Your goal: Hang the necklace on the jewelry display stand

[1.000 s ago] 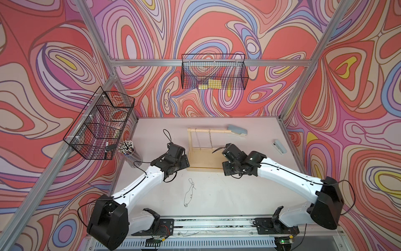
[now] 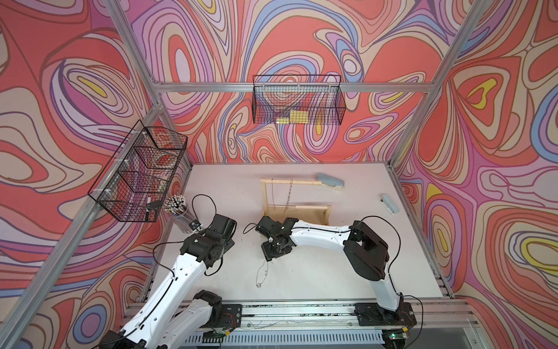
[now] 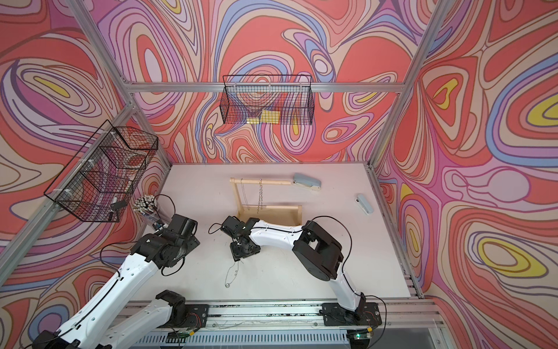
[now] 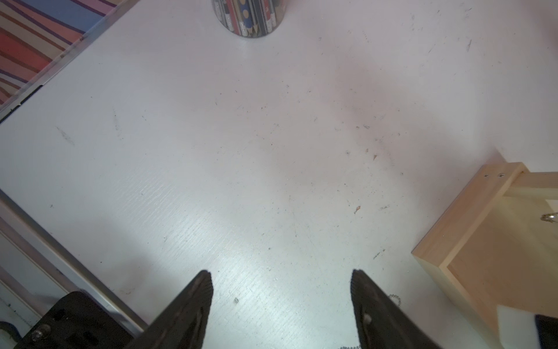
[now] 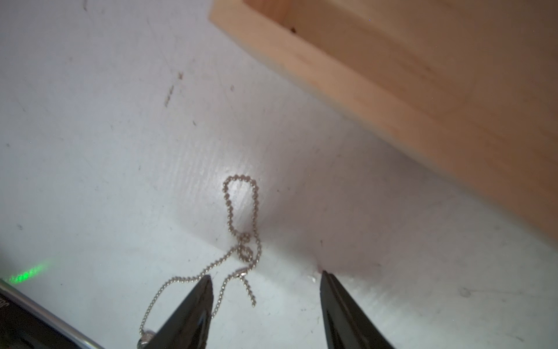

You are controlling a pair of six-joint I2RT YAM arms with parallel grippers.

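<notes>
A silver ball-chain necklace (image 5: 254,215) with a small pendant lies loosely looped on the white table, in front of the wooden display stand (image 2: 297,182), from whose bar other chains hang. My right gripper is open, low over the necklace, nothing between its fingers; from the top views its arm hides part of the stand and necklace. My left gripper is open and empty over the table at the left of the stand.
A cup of pencils (image 4: 248,17) stands at the left; a grey object (image 2: 330,180) lies by the bar's right end, another (image 2: 388,203) farther right. Wire baskets hang on the frame. The middle-left table is clear.
My right arm has swung left and forward, bringing its gripper over the necklace. My left arm has moved left, away from the stand.
</notes>
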